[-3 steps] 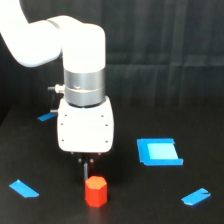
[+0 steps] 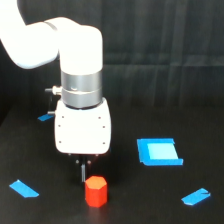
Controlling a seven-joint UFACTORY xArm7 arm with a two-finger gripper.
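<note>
A red-orange hexagonal block stands on the black table near the front, left of centre. Just behind it and a little to its left hangs my white gripper, pointing down. Its fingers are thin and dark against the dark backdrop, so how far apart they stand is unclear. Nothing can be made out between them. The block appears to rest on the table, and whether a fingertip touches it is hard to tell.
A pale square framed in blue tape lies to the right. Single blue tape strips mark the front left, front right and back left. The table between them is clear.
The arm and gripper have shifted slightly to the left and a touch lower. The red block and the tape marks have stayed where they were.
</note>
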